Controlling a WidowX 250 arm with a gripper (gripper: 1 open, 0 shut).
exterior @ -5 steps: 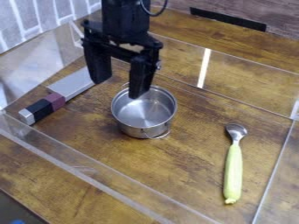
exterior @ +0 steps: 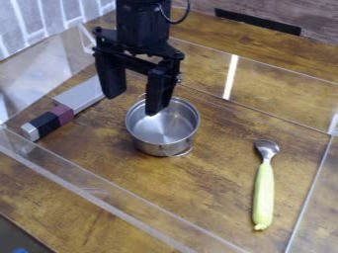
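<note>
My black gripper (exterior: 136, 92) hangs over the upper middle of the camera view, its two fingers spread wide apart and nothing held between them. Just below it a steel pot (exterior: 162, 130) stands on the wooden table (exterior: 119, 198). To the right lies a spoon with a pale yellow-green handle (exterior: 263, 190), its metal head toward the back.
At the left lies a grey and dark purple block-like object (exterior: 57, 116). Clear panels edge the work area on the left and right. The front middle of the table and the back right are clear.
My gripper has shifted very slightly. The pot and the spoon have not moved.
</note>
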